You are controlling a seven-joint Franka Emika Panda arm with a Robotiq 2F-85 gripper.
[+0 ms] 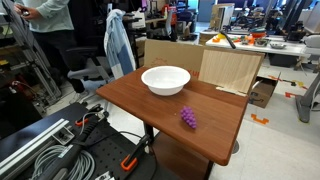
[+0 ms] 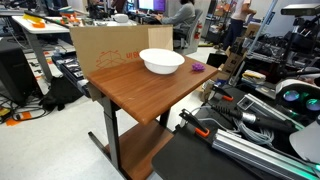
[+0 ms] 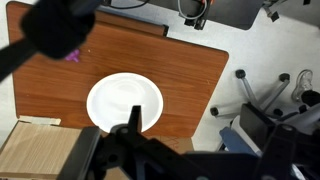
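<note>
A white bowl (image 1: 165, 80) rests upright on the brown wooden table (image 2: 140, 92); from above, in the wrist view, the bowl (image 3: 124, 103) looks empty. Toward the table's near right in exterior view 1 lies a bunch of purple grapes (image 1: 188, 117), apart from the bowl. The grapes (image 2: 198, 67) also show in exterior view 2, and the wrist view has the grapes (image 3: 72, 57) at upper left. My gripper is above the table, its dark fingers spread apart at the bottom of the wrist view, with nothing visible between them. Neither exterior view shows it clearly.
A light wooden board (image 1: 229, 69) stands upright along the table's far edge, beside a cardboard panel (image 2: 102, 48). Cables (image 1: 64, 161) and dark equipment lie on the near side. Bare tabletop surrounds the bowl and grapes.
</note>
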